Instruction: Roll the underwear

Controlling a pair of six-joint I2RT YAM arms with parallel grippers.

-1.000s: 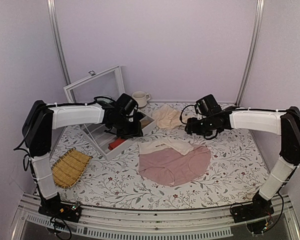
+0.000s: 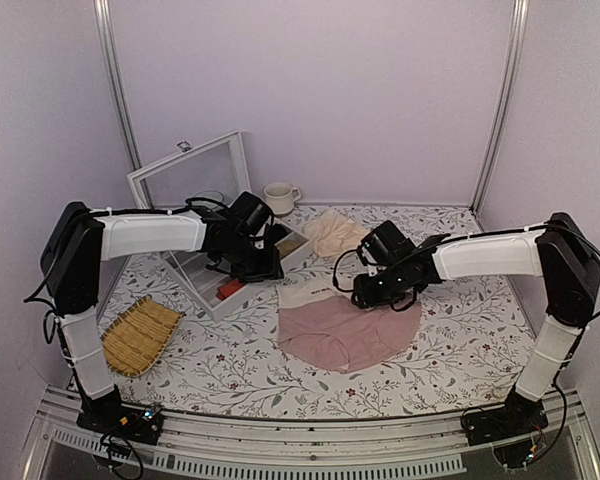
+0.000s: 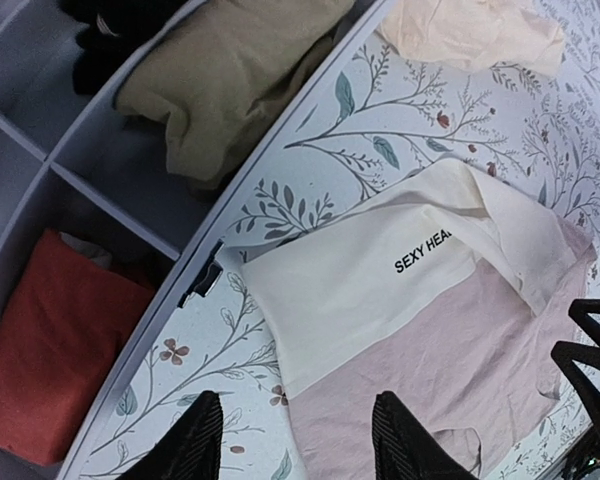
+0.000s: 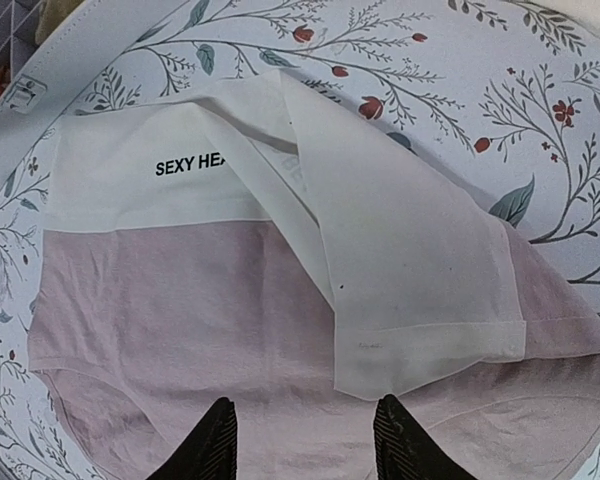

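Pink underwear point(image 2: 345, 335) with a white waistband lies spread on the table. Its left part is flat with printed letters; in the right wrist view the waistband's right corner point(image 4: 420, 300) is folded over slantwise onto the pink cloth. My right gripper stands open above the underwear, nothing between its fingers, just on the near side of that folded corner. The left gripper is also open and empty, over the table by the underwear's left edge and the box.
A white compartment box point(image 2: 215, 300) holding rolled clothes, with its lid raised, stands left of the underwear. Behind lie a cream cloth point(image 2: 335, 235) and a mug point(image 2: 281, 197). A yellow woven mat point(image 2: 142, 338) is at far left. Free room lies right and in front.
My right gripper has come toward the near side, from beyond the underwear to over it. The left arm has barely shifted. The underwear looks unchanged.
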